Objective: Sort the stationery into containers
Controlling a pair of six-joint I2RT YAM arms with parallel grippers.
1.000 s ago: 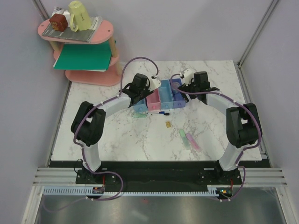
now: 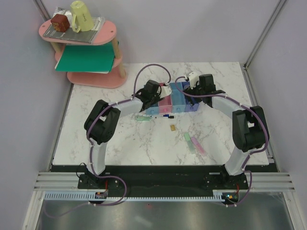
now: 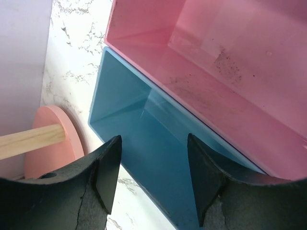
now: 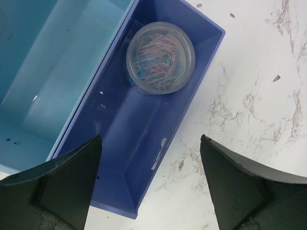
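Note:
My left gripper hangs part open over a blue container [image 3: 134, 129] beside a pink one [image 3: 230, 57]; no object shows between its fingers. In the top view it is at the row of containers' left end [image 2: 153, 108]. My right gripper is open above the dark blue container [image 4: 124, 134], which holds a round clear tub of pink and blue paper clips [image 4: 160, 57], next to a lighter blue one [image 4: 53, 62]. Green [image 2: 189, 143] and pink [image 2: 198, 146] items, a small yellow one [image 2: 172, 127], a pen [image 2: 160, 116] and another green piece [image 2: 143, 118] lie on the table.
A tiered pink shelf [image 2: 96, 80] stands at the back left with a green folder [image 2: 85, 58], a mug [image 2: 82, 19] and a brown block [image 2: 60, 22]. The table's front left and far right are clear.
The left arm has moved rightward, and the containers have shifted right with it. The right arm looks unchanged; the loose items have stayed put.

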